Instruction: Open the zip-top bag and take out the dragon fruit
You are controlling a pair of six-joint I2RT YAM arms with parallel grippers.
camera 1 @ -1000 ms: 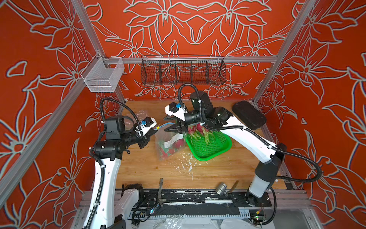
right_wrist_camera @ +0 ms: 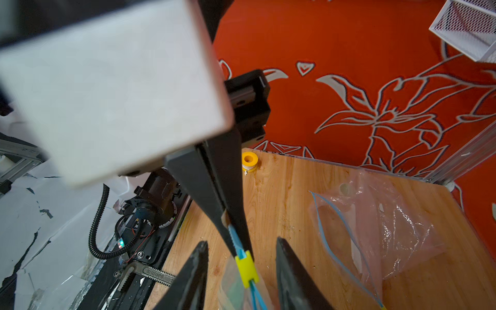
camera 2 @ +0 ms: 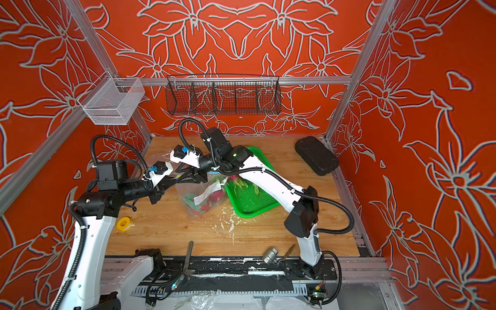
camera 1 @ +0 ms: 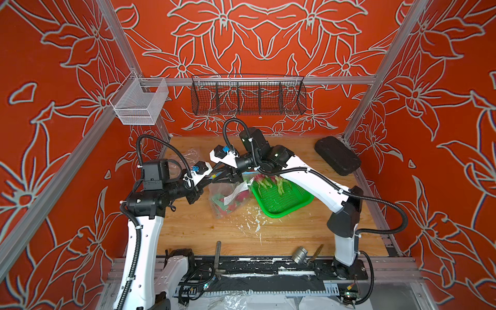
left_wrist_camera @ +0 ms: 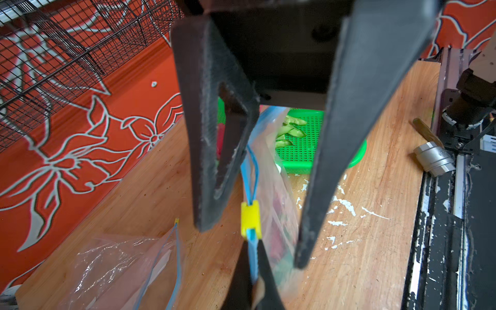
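Observation:
A clear zip top bag with a white label hangs between my grippers, pink-red dragon fruit showing dimly through its film. Along its top runs a blue zip strip with a yellow slider. My left gripper is shut on the strip's end, just beside the slider. Coming from the other side, my right gripper is part open; its fingers stand on either side of the slider, with a gap to it visible on both sides. In the top views the two grippers overlap closely.
A green basket with pink, green-tipped produce stands right of the bag. Another clear bag lies on the table at back left. A yellow tape roll sits at the left; a black case is back right. The front table is mostly clear.
My right gripper has moved left, from apart to right up against my left gripper, its fingers now around the slider. The left arm has stayed almost still.

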